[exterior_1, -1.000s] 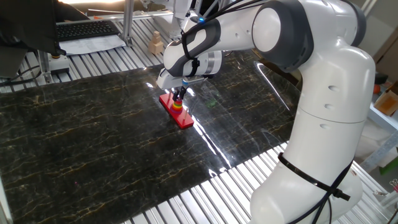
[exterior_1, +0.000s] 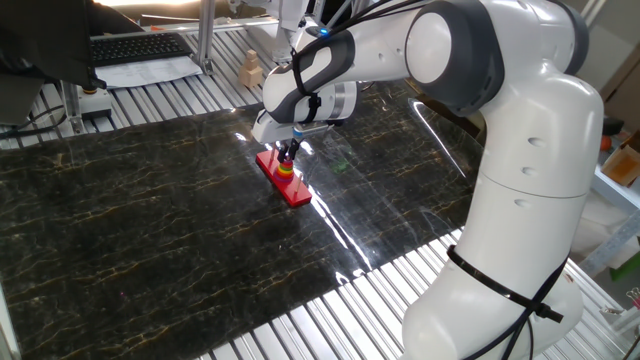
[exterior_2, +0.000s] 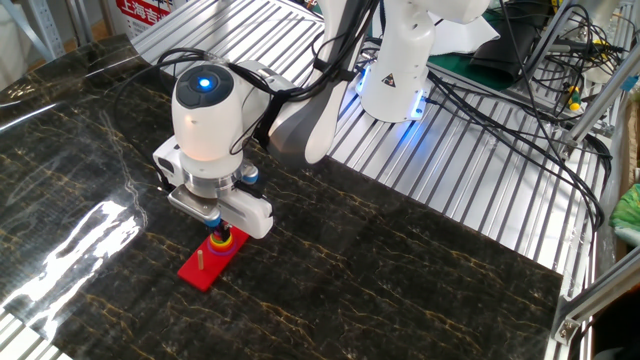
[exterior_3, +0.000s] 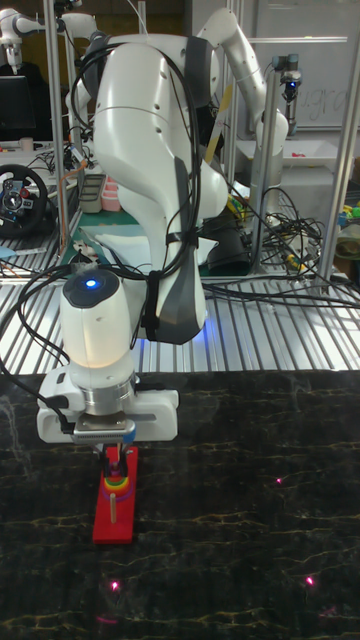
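Observation:
On the dark marbled table lies a long red board (exterior_1: 302, 199) with thin upright pegs. A small stack of coloured rings (exterior_2: 221, 244), yellow, green and purple among them, sits around its middle part. A bare light peg (exterior_2: 200, 260) stands nearer one end. My gripper (exterior_1: 287, 157) points down directly over the stack, its dark fingertips low at the top of the rings. In exterior view 3 the gripper (exterior_3: 115, 469) covers the far end of the board. Whether the fingers press on a ring or stand slightly apart is too small to make out.
The marbled tabletop (exterior_1: 130, 230) is clear around the board. A small wooden block figure (exterior_1: 251, 70) stands on the slatted metal surface behind, near a keyboard (exterior_1: 135, 48) and papers. Cables (exterior_2: 520, 140) lie across the slats beside the arm base.

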